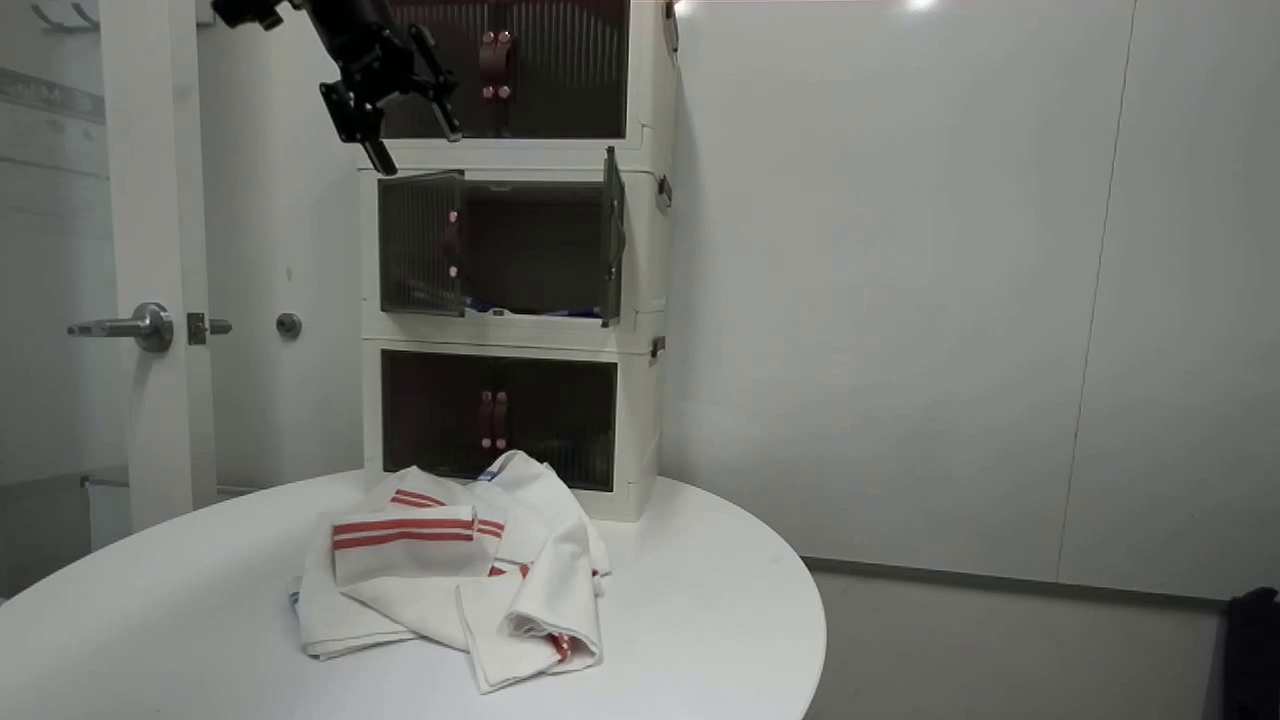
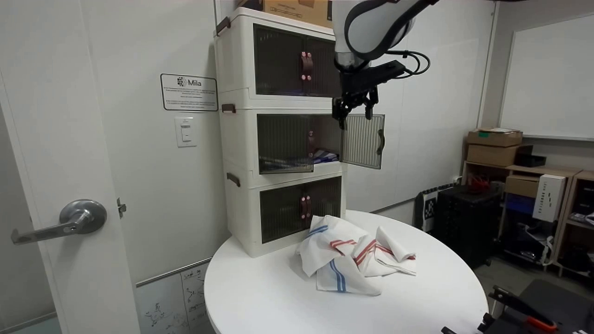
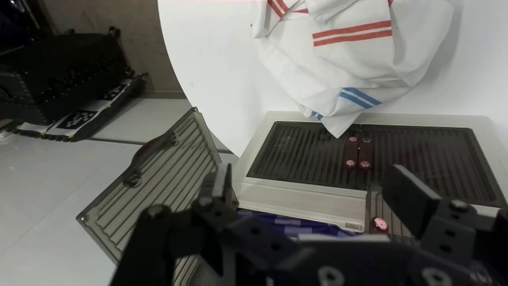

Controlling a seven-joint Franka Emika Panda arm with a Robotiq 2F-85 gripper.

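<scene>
My gripper [image 1: 417, 154] is open and empty, up in the air before the cabinet, level with the seam between its top and middle boxes in exterior view 1. In the wrist view its two dark fingers [image 3: 412, 195] stand wide apart. The middle box has its right door [image 2: 363, 141] swung wide, while its left door [image 1: 420, 244] stands slightly ajar. Something blue and white [image 3: 304, 225] lies inside that box. White towels [image 2: 348, 281] with red and blue stripes are heaped on the round table [image 1: 720, 600], in front of the lower box [image 2: 278, 217].
The top box [image 1: 564, 66] and the lower box have their doors closed. Bare table surrounds the towels on the left and right. A door with a metal handle [image 2: 78, 220] is at the left, and dark equipment [image 2: 534, 311] sits at the lower right.
</scene>
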